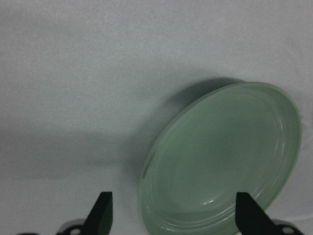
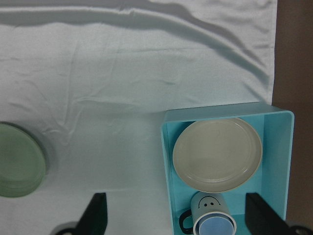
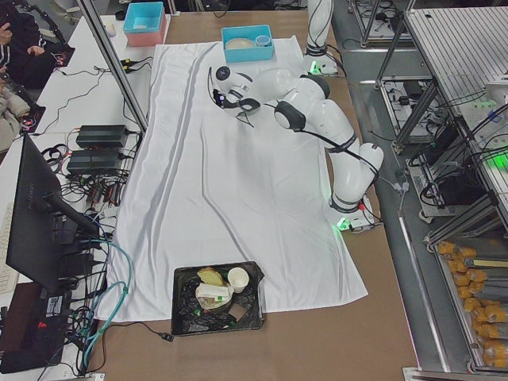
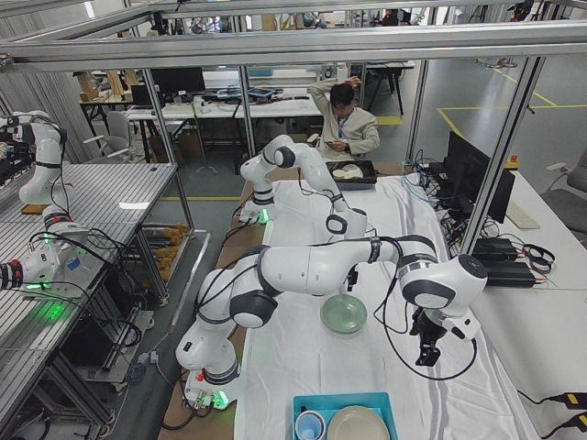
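Note:
A green plate (image 4: 344, 314) lies on the white cloth. In the left wrist view my left gripper stands open over it, with the plate (image 1: 220, 152) between and beyond its fingertips. My right gripper is open above the cloth beside a blue bin (image 2: 276, 161). That bin holds a beige plate (image 2: 216, 152) and a mug (image 2: 205, 205) with a face drawn on it. The green plate (image 2: 17, 161) is at the left edge of the right wrist view.
A black tray (image 3: 186, 317) with dishes and scraps stands at the cloth's far end from the blue bin. A monitor (image 3: 36, 214) and cables line one side. The middle of the cloth is clear.

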